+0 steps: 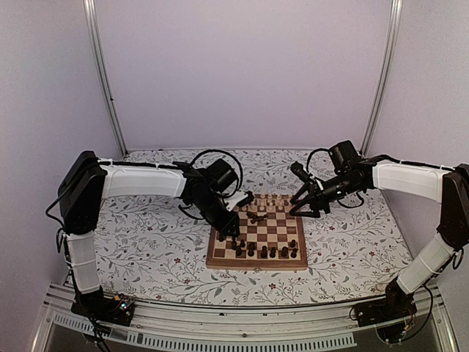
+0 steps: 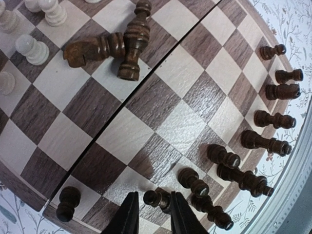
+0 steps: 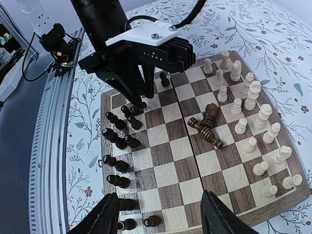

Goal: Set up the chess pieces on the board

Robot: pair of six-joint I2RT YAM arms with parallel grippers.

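The chessboard (image 1: pixel 256 260) has white pieces standing on the far half and dark pieces along the near side. Two dark pieces lie on their sides near the middle, a knight (image 2: pixel 87 51) and a taller piece (image 2: pixel 131 56). My left gripper is over the board's near-left part, fingers part open, with the top of a dark pawn (image 2: pixel 152 197) between or just beyond the fingertips; contact cannot be told. My right gripper stands open above the board's right side, nothing seen held.
The flowered table (image 1: pixel 146 242) is clear around the board. Standing pieces crowd close round the left fingertips, including another dark pawn (image 2: pixel 67 202). A metal rail (image 1: pixel 242 315) runs along the front edge.
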